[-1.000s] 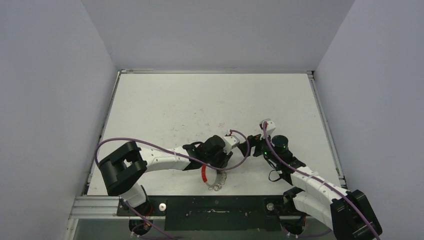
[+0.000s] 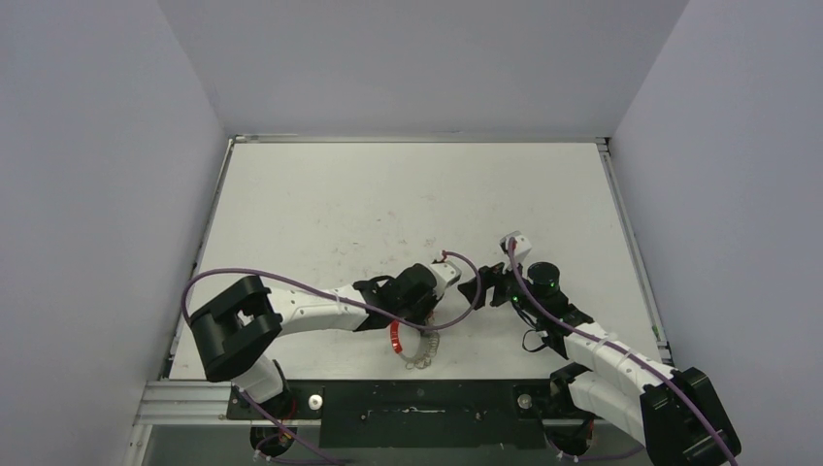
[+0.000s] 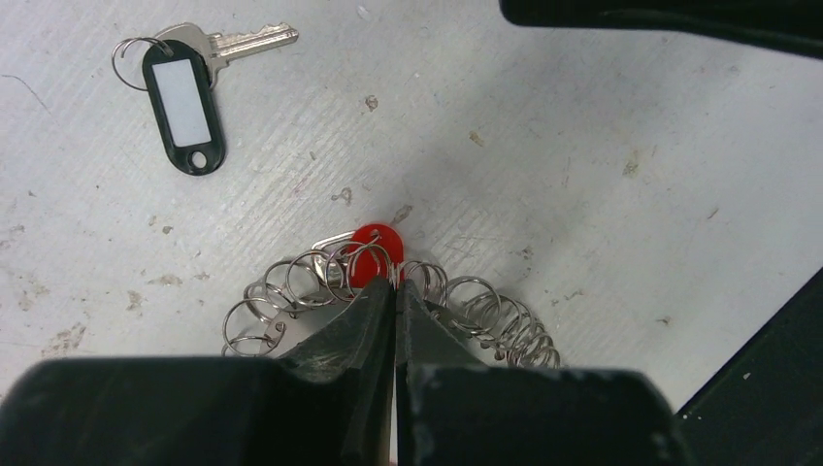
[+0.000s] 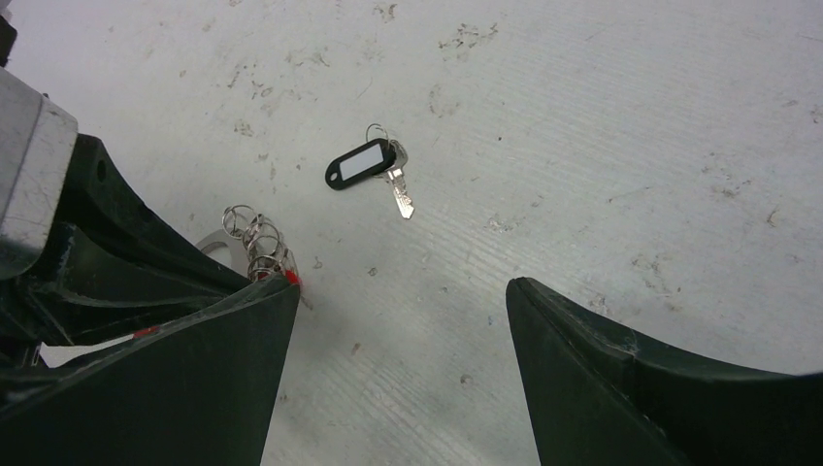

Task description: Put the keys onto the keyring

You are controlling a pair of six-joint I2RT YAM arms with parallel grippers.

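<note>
The keyring (image 2: 396, 337) is a large loop with a red grip, strung with several small metal rings. A red round tag (image 3: 377, 248) and a silver key lie among those rings. My left gripper is shut on the keyring at one of its small rings; the contact is partly hidden by the fingers. Farther off on the table lies a separate key (image 3: 254, 43) with a black label tag (image 3: 184, 107) on its own small ring. My right gripper stands open, nothing between its fingers, to the right of the left gripper.
Both grippers are close together, the left arm's dark finger (image 4: 146, 257) reaching beside the right gripper. A dark front panel (image 2: 427, 413) borders the white table (image 2: 320, 204). The table's far half is clear. Purple cables hang over both arms.
The black-tagged key lies still.
</note>
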